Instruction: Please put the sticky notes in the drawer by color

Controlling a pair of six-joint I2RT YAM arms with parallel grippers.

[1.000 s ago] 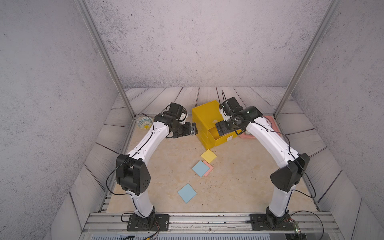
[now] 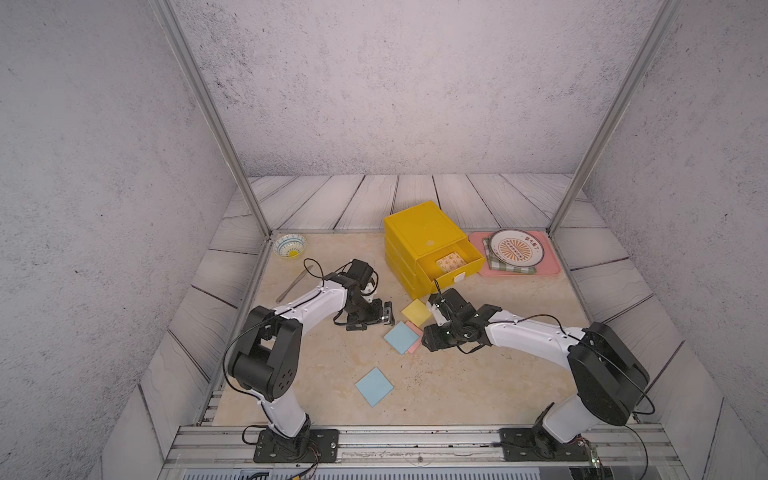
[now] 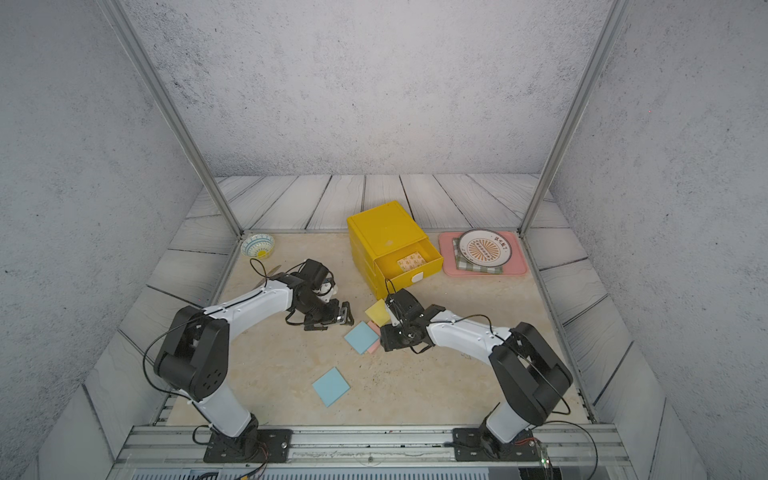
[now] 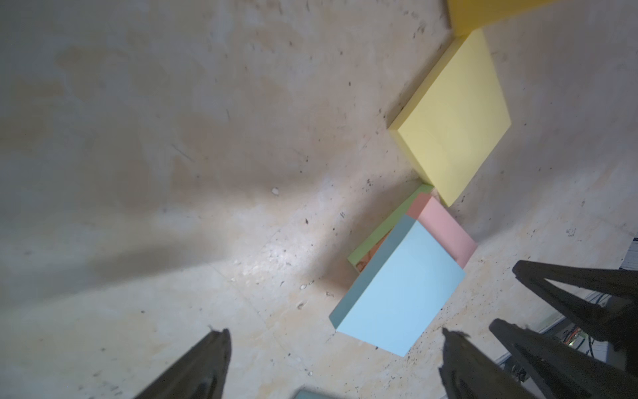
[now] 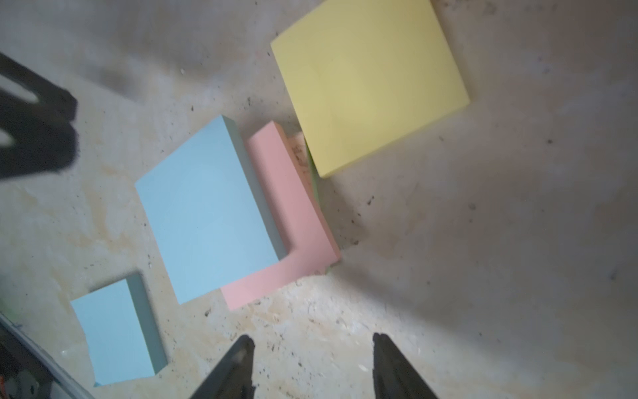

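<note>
A blue sticky-note pad (image 5: 209, 209) lies partly over a pink pad (image 5: 292, 199). In the left wrist view, the edge of a green pad (image 4: 388, 227) shows beneath them. A yellow pad (image 5: 372, 76) lies against this stack's back corner, and another blue pad (image 2: 374, 387) lies alone nearer the front. My open left gripper (image 2: 389, 313) is left of the stack, empty. My right gripper hovers just right of it, fingers apart and nothing between them. Behind, the yellow cabinet's top drawer (image 2: 460, 275) is pulled out, with a pale orange patterned item (image 2: 450, 261) inside.
A bowl (image 2: 289, 245) stands at the back left, near a thin stick (image 2: 293, 286). At the back right, a plate (image 2: 516, 248) and checked cloth rest on a pink tray (image 2: 552, 262). Bare table lies at the front right. Both grippers are close together around the stack.
My right gripper has come from over the drawer to the stack. The left one has shifted toward the front. The pads look unmoved.
</note>
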